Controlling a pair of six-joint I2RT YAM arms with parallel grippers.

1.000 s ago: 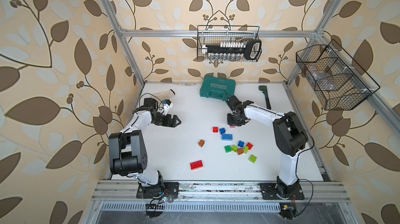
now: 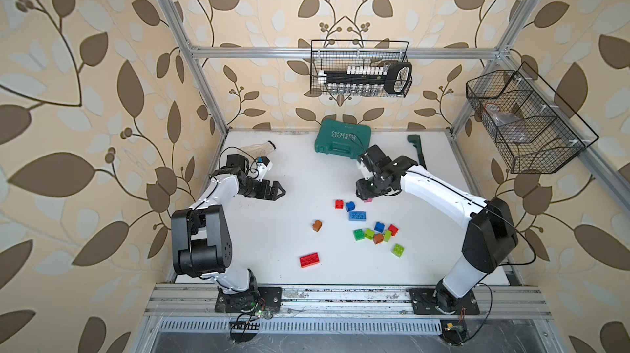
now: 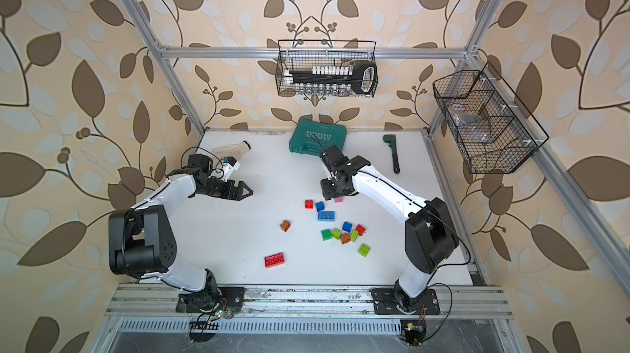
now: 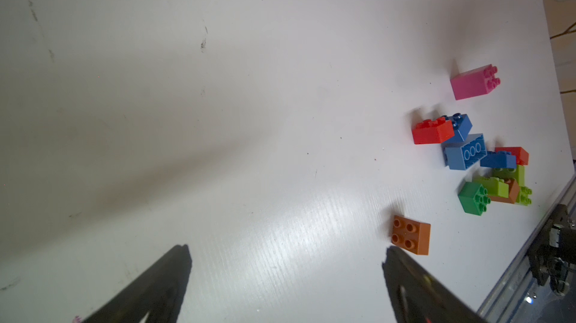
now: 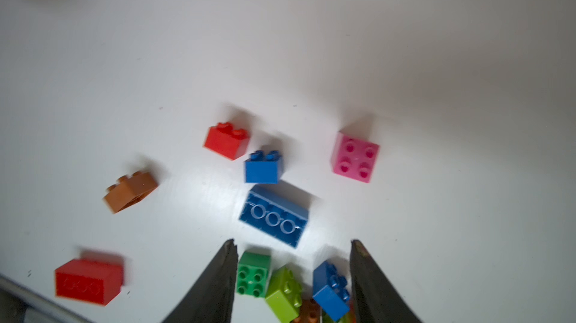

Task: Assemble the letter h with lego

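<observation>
In the right wrist view a pink brick [image 5: 355, 157] stands alone on the table, studs up. My right gripper hovers above the bricks, fingers apart, nothing held. A small red brick [image 5: 227, 140], a small blue brick [image 5: 263, 167] and a longer blue brick [image 5: 274, 215] lie left of the pink one. Green [image 5: 253, 273], lime [image 5: 284, 295] and blue [image 5: 330, 290] bricks cluster below, partly hidden by the fingers. A brown brick [image 5: 130, 191] and a long red brick [image 5: 89, 281] lie apart. My left gripper is open and empty over bare table.
A green case [image 2: 342, 137] stands at the table's back, with a dark green tool [image 3: 391, 153] to its right. A pale cloth-like item [image 3: 231, 149] lies behind the left gripper. The table's left middle is clear.
The right arm has swung, its elbow moving outward and toward the front right, while its gripper has shifted slightly left and appears higher. The pink brick shows beside it. The left arm and other bricks are unmoved.
</observation>
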